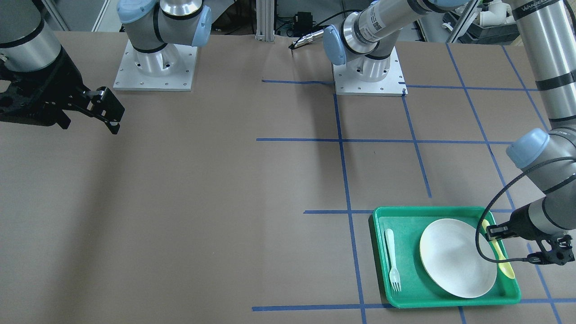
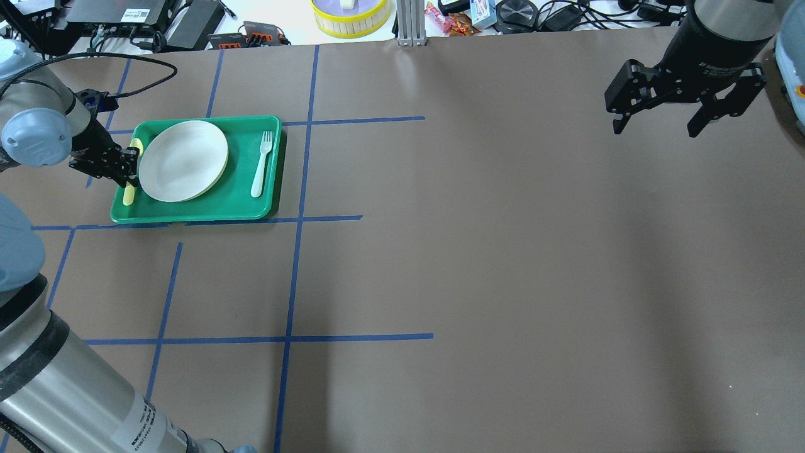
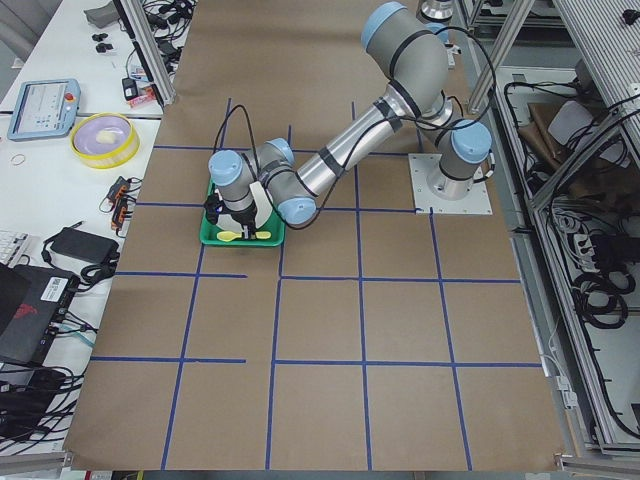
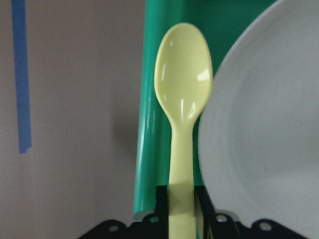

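Note:
A pale yellow plastic spoon [image 4: 182, 74] lies in the green tray [image 4: 144, 149] along one side, beside a white plate [image 4: 264, 114]. In the wrist view my gripper is down at the spoon's handle, a finger on either side of it; whether it grips the handle I cannot tell. The front view shows the gripper low over the tray's right side at the spoon [image 1: 506, 267]. A white fork [image 1: 392, 254] lies on the tray's other side, left of the plate.
Another arm with a black gripper [image 1: 100, 108] hangs at the left of the front view. The table [image 1: 205, 205], marked with blue tape lines, is clear around the tray and across its middle.

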